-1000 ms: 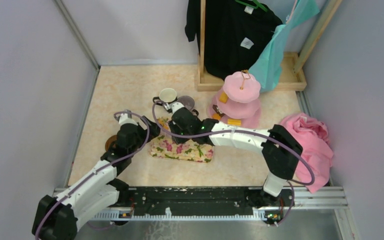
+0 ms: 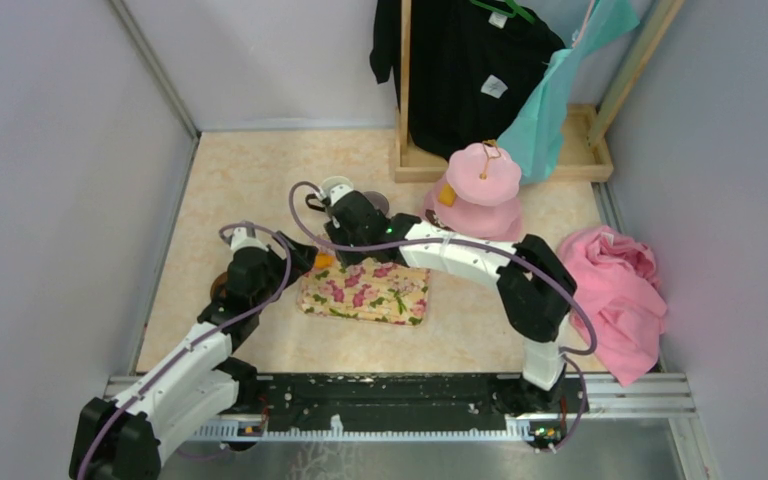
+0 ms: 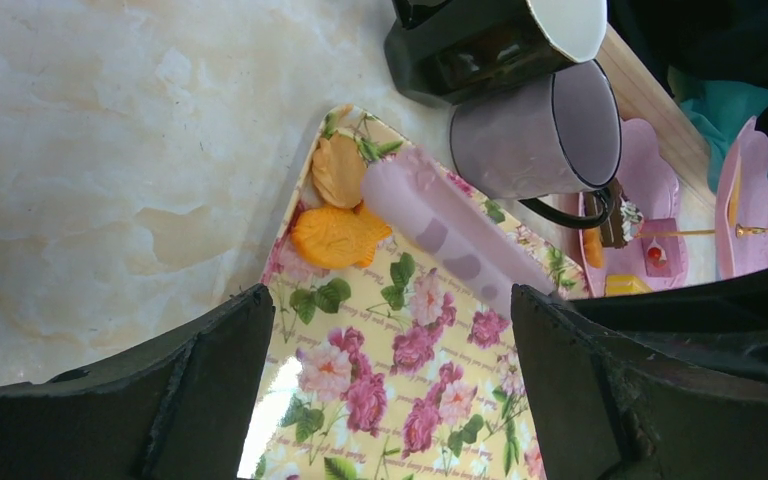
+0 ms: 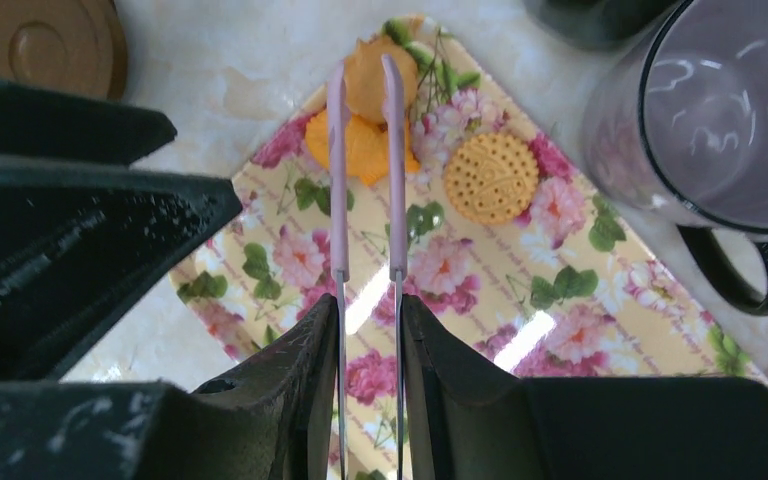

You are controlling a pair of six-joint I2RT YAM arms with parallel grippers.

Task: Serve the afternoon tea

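Note:
On the floral tray (image 2: 380,300) lie an orange fish-shaped cookie (image 3: 335,240), a tan cookie (image 3: 335,170) and a round biscuit (image 4: 490,178). My right gripper holds a pair of long pink-tipped tongs, their tips close together over the two cookies at the tray's far end. My left gripper hangs above the tray's left part, its fingers apart with nothing seen between them. A grey mug (image 3: 500,140) and a black mug (image 3: 460,60) stand behind the tray.
A pink tiered stand (image 2: 485,180) with treats is behind at the right, before a wooden rack with clothes. A pink cloth (image 2: 620,300) lies far right. A brown round item (image 4: 40,45) sits left of the tray. The back-left table is clear.
My right arm has moved up toward the back of the table and slightly left. My left gripper has shifted slightly left.

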